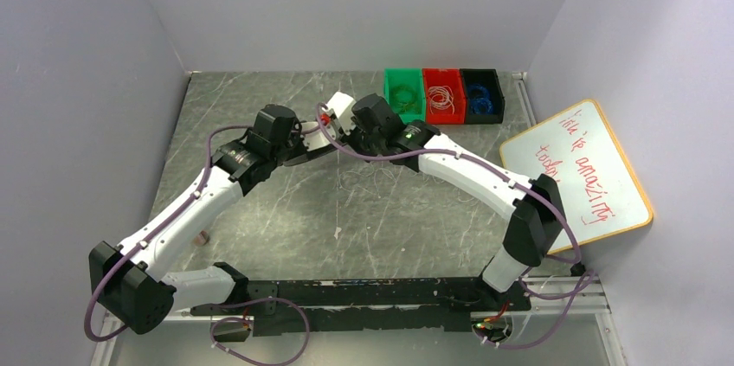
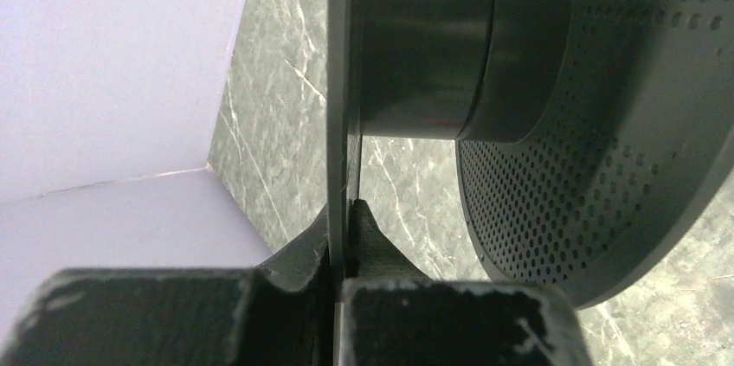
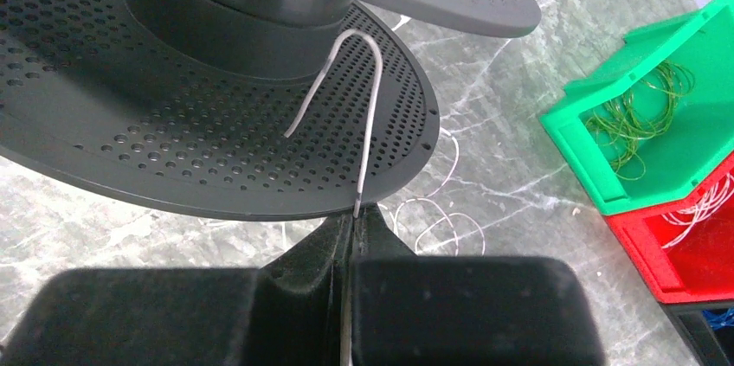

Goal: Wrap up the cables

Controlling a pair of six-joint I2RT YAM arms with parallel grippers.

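A dark grey spool with perforated flanges (image 2: pixel 597 210) is held above the table; my left gripper is shut on the edge of one flange. In the right wrist view, the spool's core (image 3: pixel 234 24) looks bare. A thin white cable (image 3: pixel 371 115) sticks up from my right gripper, which is shut on it. The cable bends over like a hook, its free end hanging in front of the lower flange. More of the white cable (image 3: pixel 444 221) lies in loose loops on the table. From above, both wrists hide most of the spool.
Green (image 1: pixel 404 112), red (image 1: pixel 444 112) and black bins (image 1: pixel 483 117) stand at the back right, holding green, white and blue cables. A whiteboard (image 1: pixel 567 167) leans at the right wall. A small brown block (image 1: pixel 201 237) lies front left. The table's front middle is mostly clear.
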